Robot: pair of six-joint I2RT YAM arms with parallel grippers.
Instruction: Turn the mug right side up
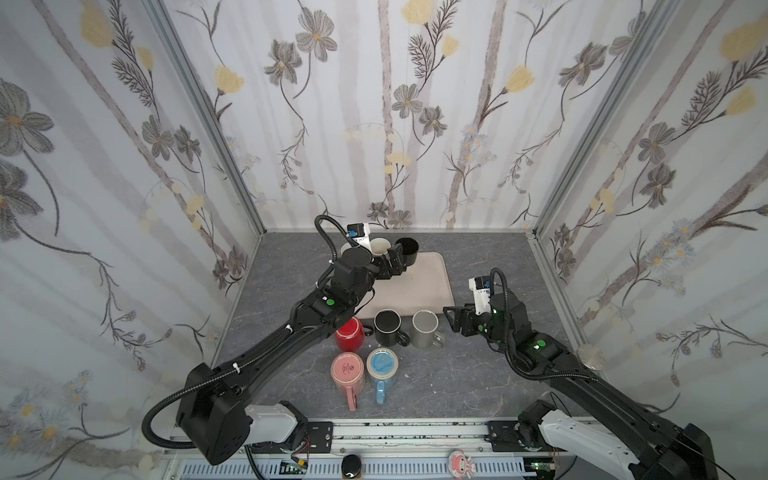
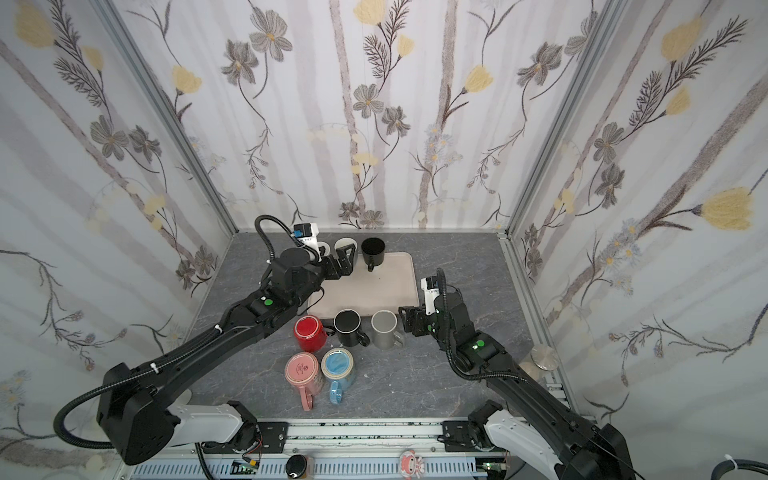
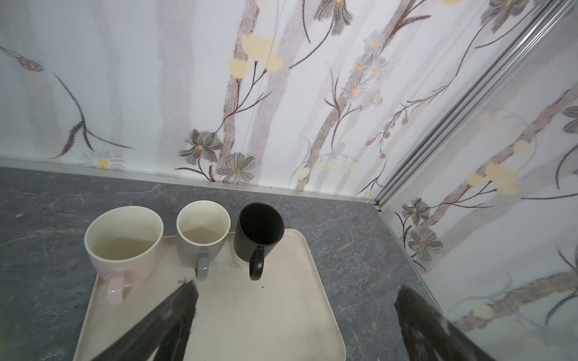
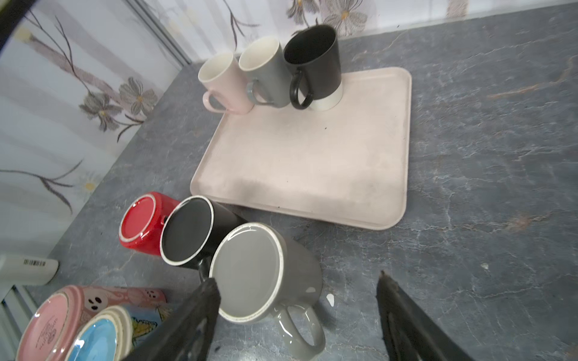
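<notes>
Three mugs stand upright in a row at the tray's back edge: a pink mug, a grey-blue mug and a black mug, mouths up, handles toward the front. My left gripper hovers over the tray near them, fingers wide apart and empty in the left wrist view. In front of the tray, a grey mug, a second black mug and a red mug stand bottom up. Right of the grey one, my right gripper is open with nothing between its fingers.
The beige tray is bare in its middle and front. Nearer the base rail, an upside-down pink mug and a blue mug stand side by side. The grey tabletop is clear to the right.
</notes>
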